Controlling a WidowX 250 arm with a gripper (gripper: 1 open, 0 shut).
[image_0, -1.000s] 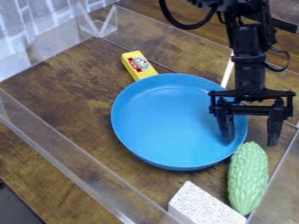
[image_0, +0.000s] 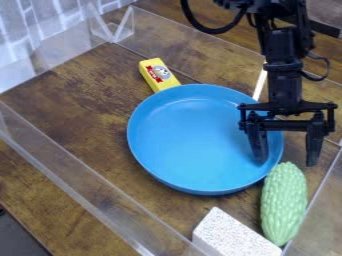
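Note:
My black gripper (image_0: 285, 150) hangs over the right edge of a blue plate (image_0: 191, 140), its two fingers apart and pointing down, with nothing visible held between them. A green bitter gourd (image_0: 283, 204) lies just below the gripper, to the right of the plate. A yellow box with a red and white label (image_0: 158, 76) lies behind the plate at the upper left.
A white block (image_0: 234, 234) lies at the bottom, beside the green object. A pale stick (image_0: 261, 85) is partly hidden behind the arm. Clear walls border the wooden surface (image_0: 74, 110), whose left part is free.

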